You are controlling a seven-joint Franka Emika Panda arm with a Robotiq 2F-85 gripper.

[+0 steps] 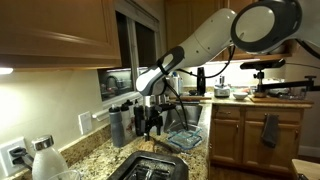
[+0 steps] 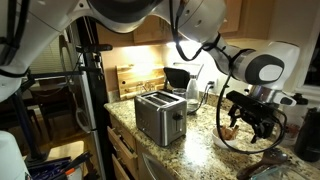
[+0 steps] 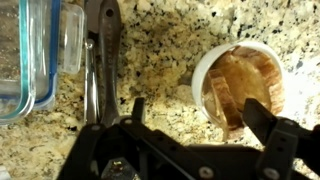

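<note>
Seen from above in the wrist view, a white bowl (image 3: 205, 72) holds brown pieces that look like bread (image 3: 243, 80). My gripper is open above the counter, its two fingers wide apart with nothing visible between them. The right fingertip (image 3: 258, 116) overlaps the bowl's lower right in this view, while the left one (image 3: 137, 106) is over bare counter to the bowl's left. From the side, the gripper (image 2: 238, 112) points down over the bowl's brown contents (image 2: 228, 132). In exterior view 1 the gripper (image 1: 153, 128) hangs beyond the sink; the bowl is hard to make out there.
Dark-handled utensils (image 3: 108, 55) and a clear, blue-edged container (image 3: 45, 50) lie left of the bowl. A silver toaster (image 2: 161, 117) stands on the granite counter. The steel sink (image 1: 150, 166) is nearby, and a dish rack (image 1: 184, 136) sits behind.
</note>
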